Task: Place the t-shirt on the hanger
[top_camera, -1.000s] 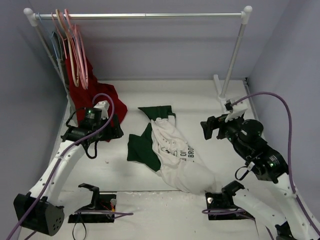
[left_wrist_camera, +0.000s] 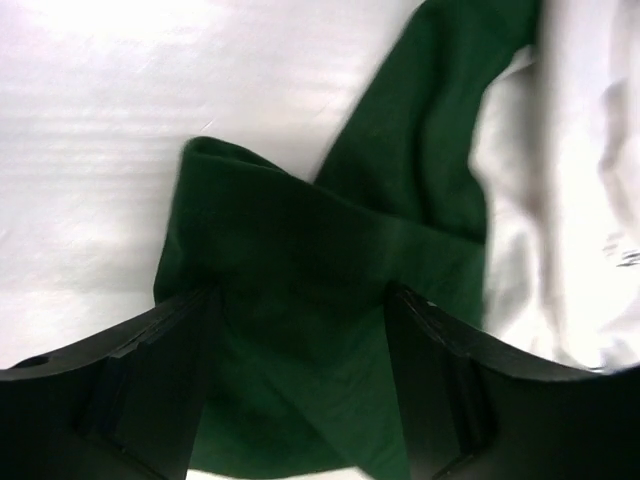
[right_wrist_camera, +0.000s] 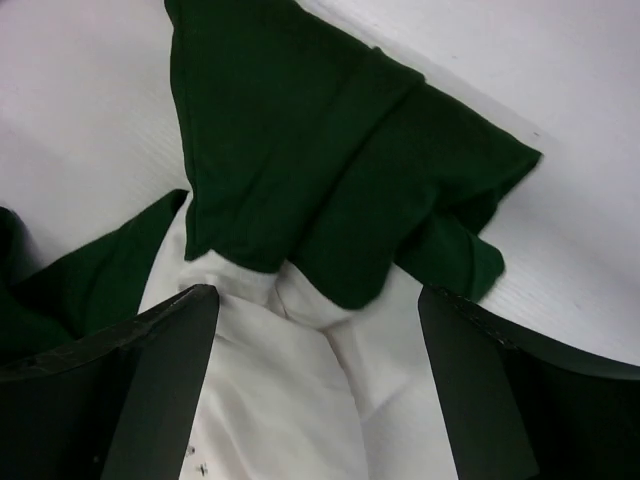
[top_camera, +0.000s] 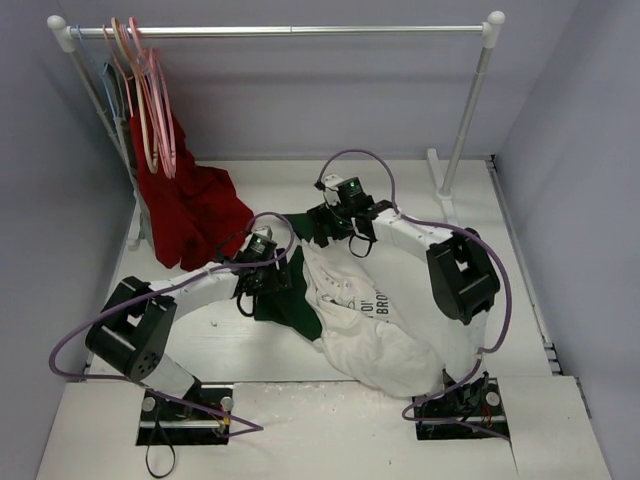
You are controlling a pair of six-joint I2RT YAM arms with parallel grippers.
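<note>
A white t-shirt (top_camera: 350, 300) with green sleeves and dark lettering lies crumpled on the table. Over its near green sleeve (left_wrist_camera: 310, 230) is my left gripper (top_camera: 268, 275), its fingers (left_wrist_camera: 150, 390) spread on either side of the cloth. My right gripper (top_camera: 322, 225) is at the far green sleeve (right_wrist_camera: 300, 150), with parted fingers (right_wrist_camera: 130, 380) facing the place where green meets white. Neither gripper shows cloth pinched. Pink and pale hangers (top_camera: 158, 115) hang at the left end of the rail.
A white rail (top_camera: 290, 31) spans the back on two posts. A red garment (top_camera: 185, 205) hangs beneath the hangers, close to my left arm. Bare table (top_camera: 440, 215) shows at the right, and grey walls stand at both sides.
Both arms have moved inward to the shirt, the left rightward and the right leftward. The shirt looks about the same.
</note>
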